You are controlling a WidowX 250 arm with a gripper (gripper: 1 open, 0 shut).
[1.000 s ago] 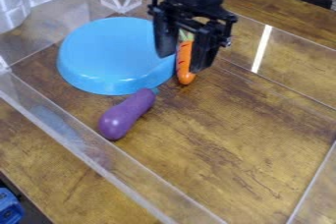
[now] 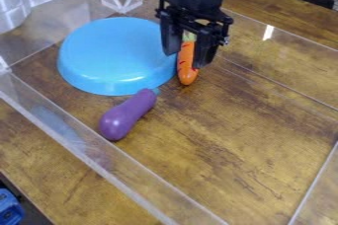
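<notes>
My black gripper [image 2: 191, 34] is at the top centre, low over an orange carrot [image 2: 188, 75] with a pale green top, at the right rim of a blue round dish [image 2: 111, 59]. The carrot's upper part is partly hidden by the gripper; whether the fingers are open or shut on it I cannot tell. A purple eggplant [image 2: 126, 114] lies below the dish.
The wooden floor [image 2: 238, 150] is clear to the right and front. Clear walls border the area at left and front. A small blue object [image 2: 8, 207] is at the bottom left corner, outside the wall.
The gripper has moved back and appears smaller and narrower. The carrot, dish and eggplant look unmoved.
</notes>
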